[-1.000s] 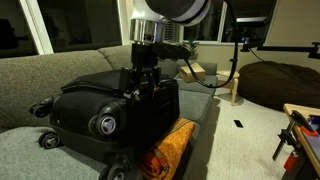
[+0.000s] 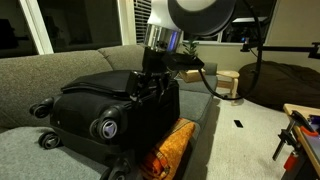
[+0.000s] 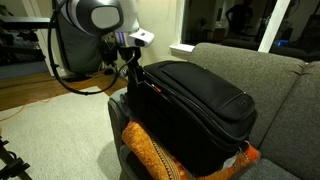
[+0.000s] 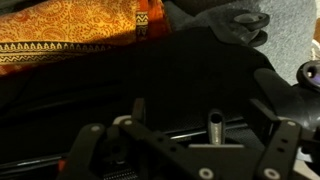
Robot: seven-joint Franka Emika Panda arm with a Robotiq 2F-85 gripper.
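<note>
A black suitcase [image 2: 85, 110] lies on the grey couch, its wheels [image 2: 109, 124] facing the first exterior camera. In the second exterior view its broad top [image 3: 205, 90] tilts towards the backrest. My gripper [image 2: 150, 88] is at the suitcase's aisle-side edge, dark against dark in that view. From the other side, the gripper [image 3: 132, 68] shows near a corner of the case. The wrist view has the open gripper over the black fabric, its fingers [image 4: 138, 108] well apart. I cannot tell whether they touch the case. Nothing shows gripped between them.
An orange patterned cushion [image 2: 171, 150] is partly under the suitcase. The couch backrest [image 3: 270, 75] rises behind it. Bare carpet [image 2: 240, 140] lies beside the couch, with a dark flat object [image 2: 238, 124] on it. A wooden table [image 2: 305, 125] stands at the right.
The arm has shifted to the right in the first exterior view, and the gripper slightly with it. The suitcase and cushion look unmoved.
</note>
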